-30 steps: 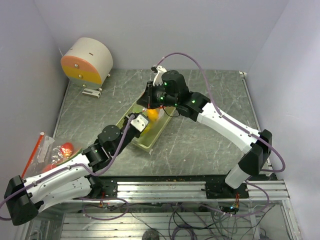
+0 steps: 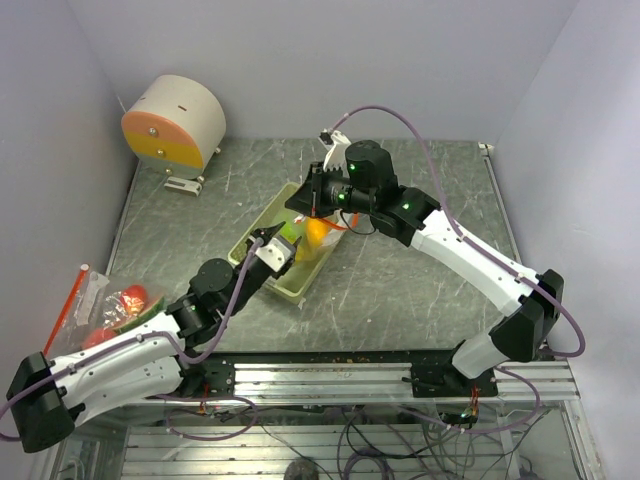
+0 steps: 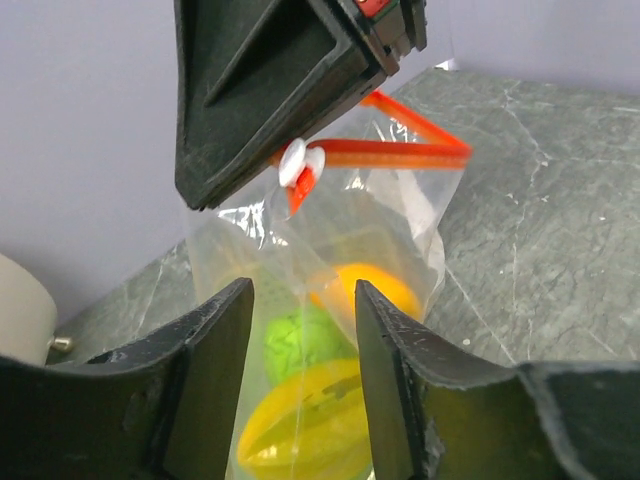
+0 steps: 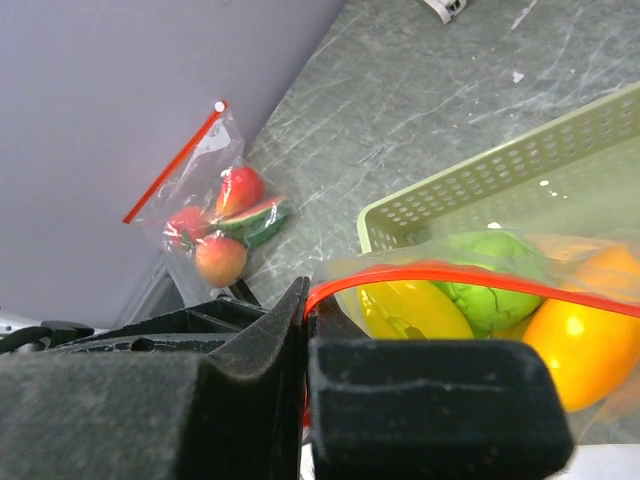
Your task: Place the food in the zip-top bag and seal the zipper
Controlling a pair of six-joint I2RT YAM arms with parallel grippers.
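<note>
A clear zip bag with a red zip edge (image 3: pixel 400 153) and white slider (image 3: pixel 300 165) stands in a pale green basket (image 4: pixel 450 205). Inside the bag lie a yellow food (image 4: pixel 415 308), a green one (image 4: pixel 490 285) and an orange one (image 4: pixel 590 325). My right gripper is shut on the red edge, which runs in between its fingertips, and holds the bag's mouth raised. Open and empty, my left gripper faces the bag from the near left, below the right fingers (image 3: pixel 270 120). Whether its fingers touch the film, I cannot tell.
Another clear bag (image 2: pixel 100 310) with red fruit lies at the left, partly behind the left arm. A white and orange drum-shaped thing (image 2: pixel 175 122) stands at the back left. Grey tabletop (image 2: pixel 400 300) to the right is clear.
My right gripper has moved right, and the bag's mouth now shows spread to the right. The left gripper drew back slightly.
</note>
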